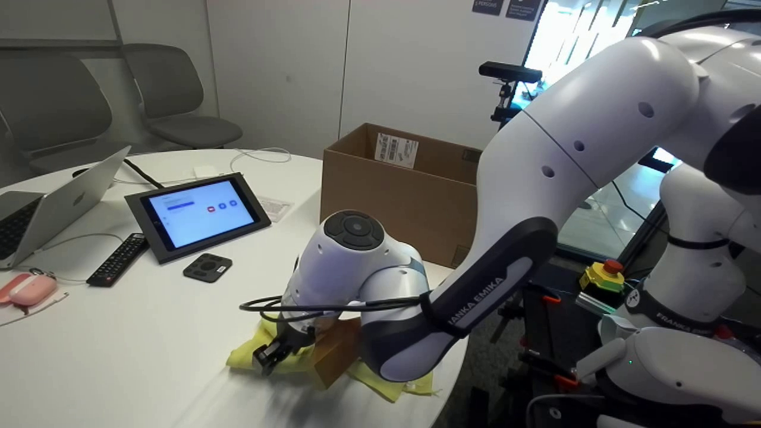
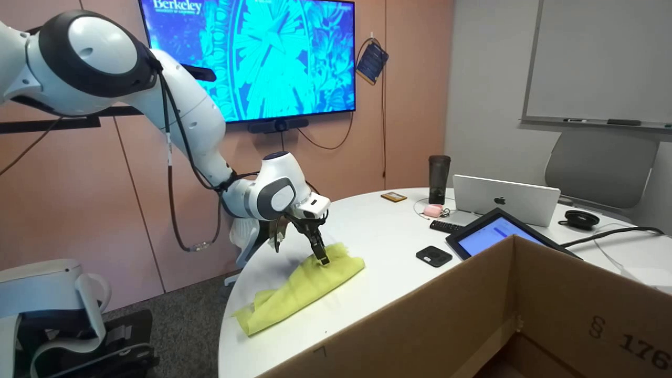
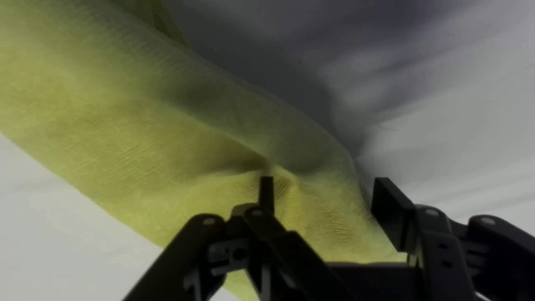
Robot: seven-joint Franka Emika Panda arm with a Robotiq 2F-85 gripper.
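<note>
A yellow-green cloth (image 2: 308,282) lies folded and rumpled on the white round table (image 2: 277,353). At one end of the cloth my gripper (image 2: 324,259) points down, its tips at the fabric. In the wrist view, the fingers (image 3: 266,195) stand apart, with creased cloth (image 3: 331,228) showing in the gap. One finger is over the cloth and the other is at its edge. In exterior view 1 the arm and a brown plate at the wrist hide the cloth's middle.
A large open cardboard box (image 1: 399,196) stands on the table behind the arm. Farther off are a tablet (image 1: 200,210), a small black puck-like device (image 1: 207,267), a remote (image 1: 118,260), a pink case (image 1: 34,290) and a laptop (image 1: 71,196). The table's near left is bare.
</note>
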